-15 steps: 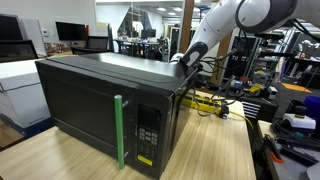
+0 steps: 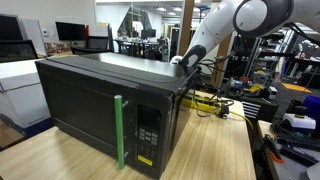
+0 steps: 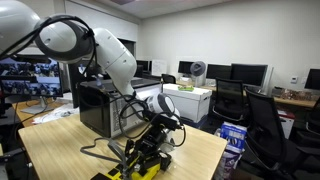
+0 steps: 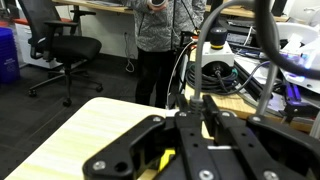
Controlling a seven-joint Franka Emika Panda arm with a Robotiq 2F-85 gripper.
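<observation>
A black microwave [image 2: 95,95] with a green strip [image 2: 119,132] down its door stands on the wooden table, its door shut. My arm reaches over to its far side in exterior view 1. In exterior view 2 my gripper [image 3: 138,152] is low over the table beside the microwave, among dark cables and above something yellow [image 3: 155,168]. The wrist view shows the gripper's dark body [image 4: 200,150] at the bottom, with a grey cable [image 4: 262,60] looping past it. I cannot make out the fingers' spacing or anything between them.
Bare tabletop [image 2: 215,150] lies in front and to the right of the microwave. Office chairs [image 3: 275,125] stand beyond the table's edge. In the wrist view, a person [image 4: 165,40] stands past the table, near coiled black cables [image 4: 215,75].
</observation>
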